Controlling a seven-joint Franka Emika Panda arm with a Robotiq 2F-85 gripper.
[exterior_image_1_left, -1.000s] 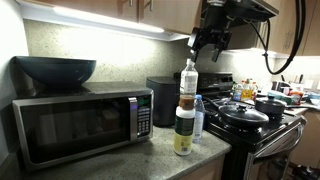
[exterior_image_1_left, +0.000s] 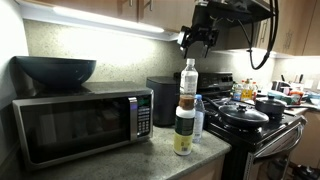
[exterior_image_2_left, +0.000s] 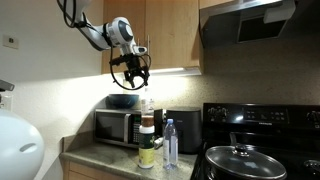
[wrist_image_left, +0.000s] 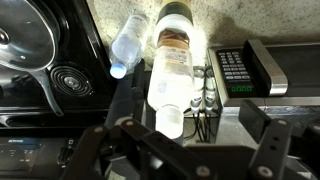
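A clear bottle with a white cap (exterior_image_1_left: 188, 80) stands upright on top of a short brown piece (exterior_image_1_left: 187, 102), which in turn rests on a white and yellow container (exterior_image_1_left: 184, 131) on the counter. In the wrist view the capped bottle (wrist_image_left: 171, 85) points up toward the camera. My gripper (exterior_image_1_left: 196, 48) hangs just above the stack, apart from it in exterior view 1. Its dark fingers (wrist_image_left: 262, 132) are spread on either side of the bottle in the wrist view, with nothing held. From exterior view 2 the gripper (exterior_image_2_left: 138, 83) also appears above the stack.
Close beside the stack stands another water bottle (exterior_image_2_left: 170, 141). A microwave (exterior_image_1_left: 83, 128) with a dark bowl (exterior_image_1_left: 56, 70) on it is to the left. On the stove to the right sits a lidded pan (exterior_image_1_left: 243, 115). Cabinets (exterior_image_2_left: 175, 38) hang overhead.
Over the last second my gripper has shifted left in exterior view 1, to above the stack. Between about a second ago and now it has moved only a little. The stack is unchanged.
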